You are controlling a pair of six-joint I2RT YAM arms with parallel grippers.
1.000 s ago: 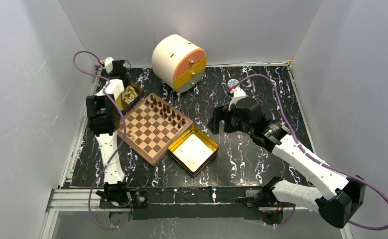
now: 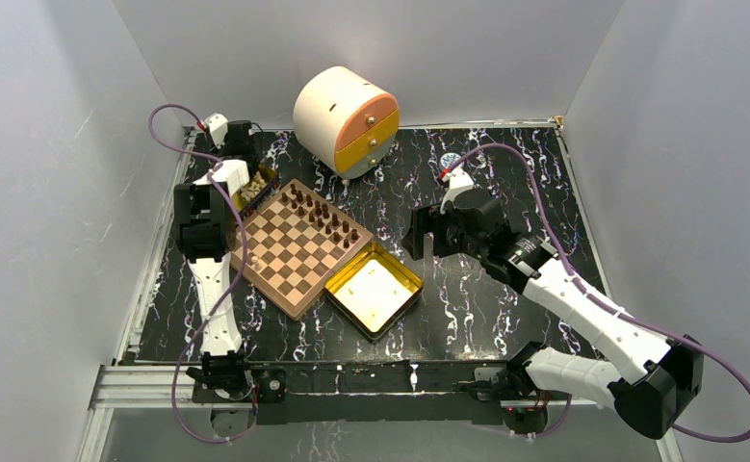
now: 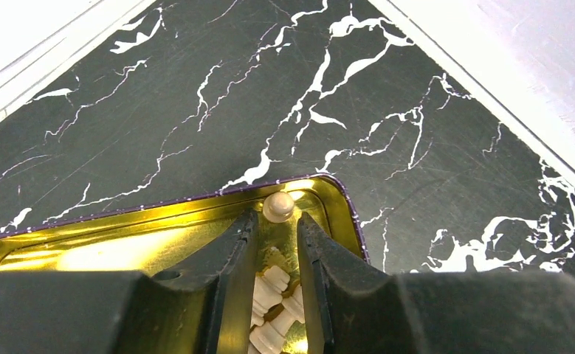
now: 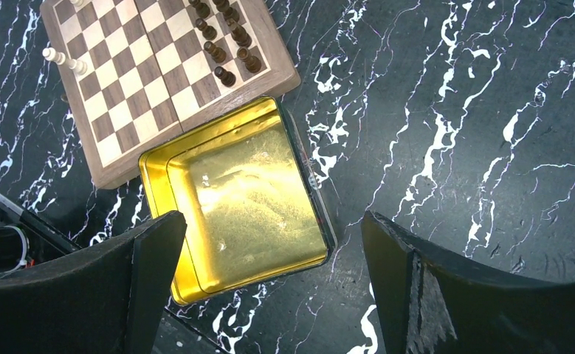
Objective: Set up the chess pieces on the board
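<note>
The chess board point(image 2: 284, 258) has dark pieces point(image 2: 327, 217) lined up in two rows along its far right side. A few light pieces point(image 4: 64, 59) stand near the opposite edge in the right wrist view. More light pieces point(image 3: 273, 310) lie in a gold tin point(image 3: 328, 193) at the back left. One light piece with a round head point(image 3: 278, 207) is in the tin's corner, between and just beyond my left fingertips. My left gripper is part open and grips nothing. Over the right side of the table, my right gripper is wide open and empty.
An empty gold tin point(image 4: 251, 206) touches the board's near right edge. A rounded drawer cabinet point(image 2: 347, 120) stands at the back. Dark marble table point(image 2: 467, 308) lies bare around the right arm.
My left gripper has shifted slightly right and toward the front, over the tin of light pieces, covering more of it. The right arm and the board stay as they were.
</note>
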